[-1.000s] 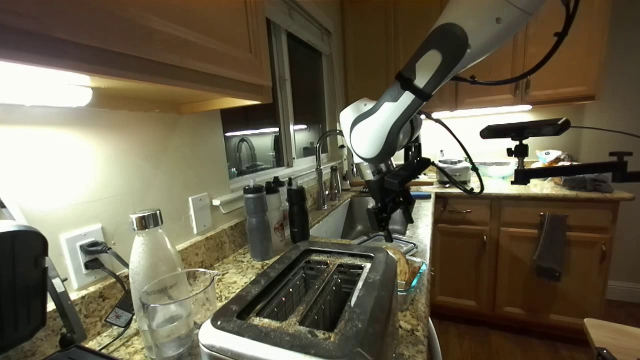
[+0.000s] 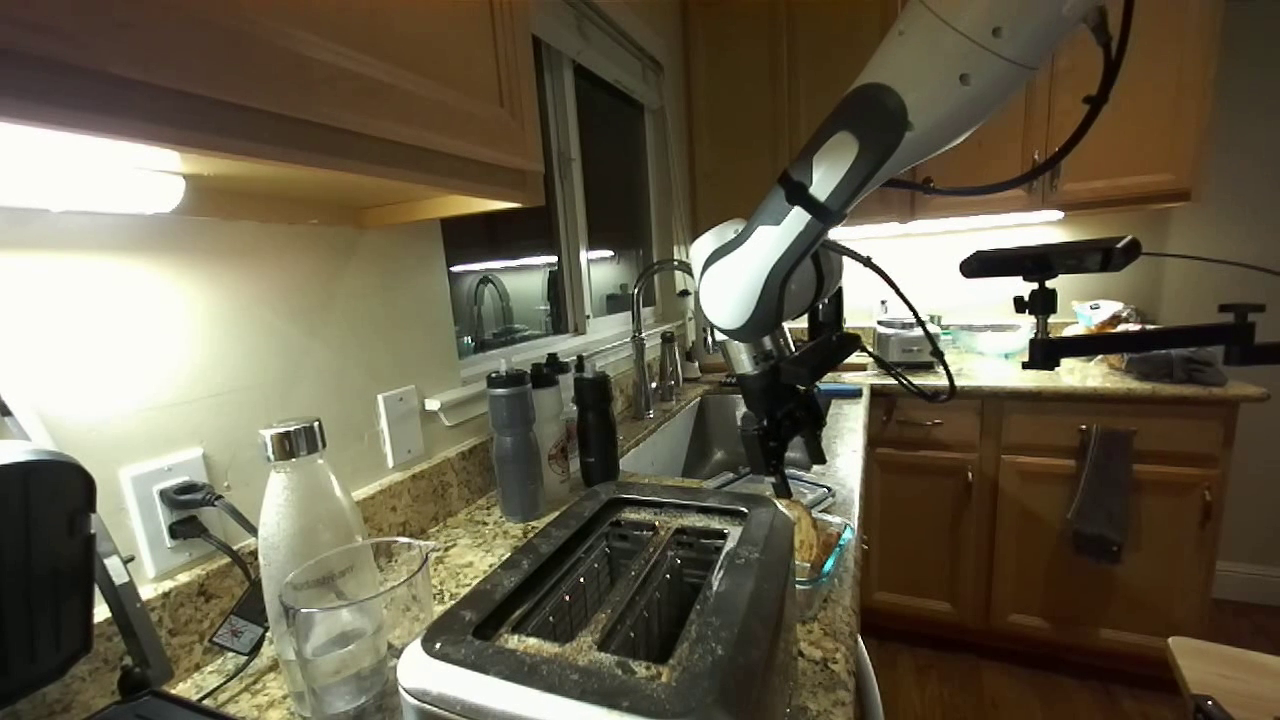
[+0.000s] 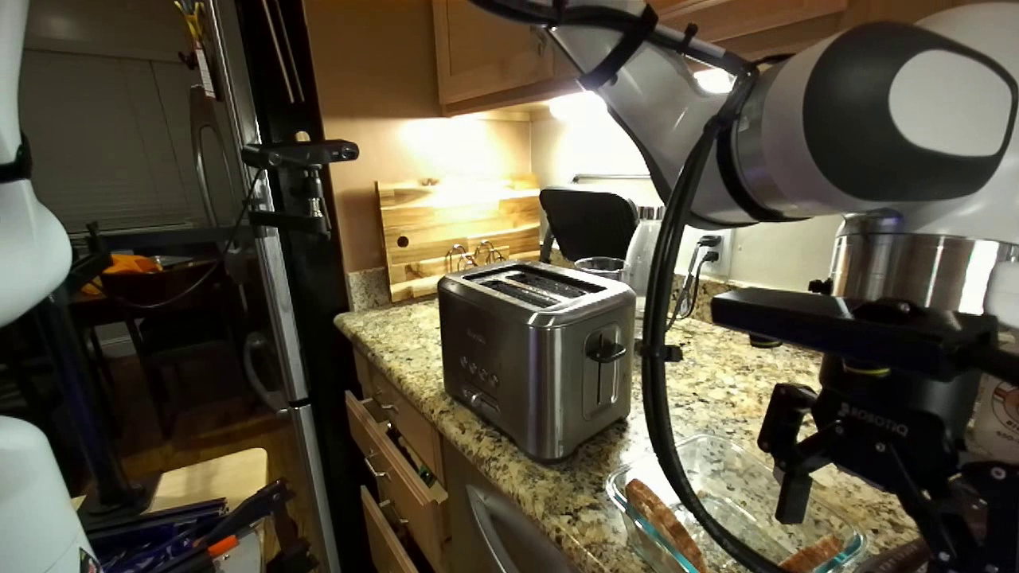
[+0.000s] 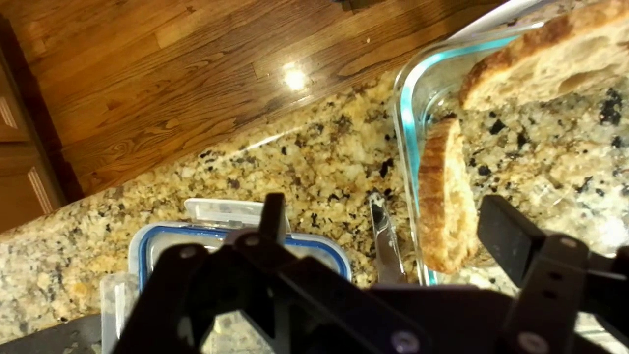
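My gripper stands open above the counter, with nothing held. In the wrist view one finger (image 4: 272,218) is over the blue-edged lid and the other finger (image 4: 510,233) is just right of a bread slice (image 4: 445,200), above the glass container (image 4: 407,124). That slice stands on its crust edge against the container's wall. A second bread slice (image 4: 548,59) leans in the container farther up. The steel toaster (image 3: 535,363) has two slots, which look empty in exterior view 1. Whether the fingers touch the bread cannot be told.
A knife (image 4: 386,242) lies between the container and the lid (image 4: 333,250). Bottles (image 2: 516,444), a glass bottle (image 2: 314,516) and a measuring cup (image 2: 360,624) stand along the wall side. The counter's edge runs close to the container.
The arm has shifted slightly, with the gripper now more upright and a little nearer the container in exterior view 1. The bread and toaster look unmoved.
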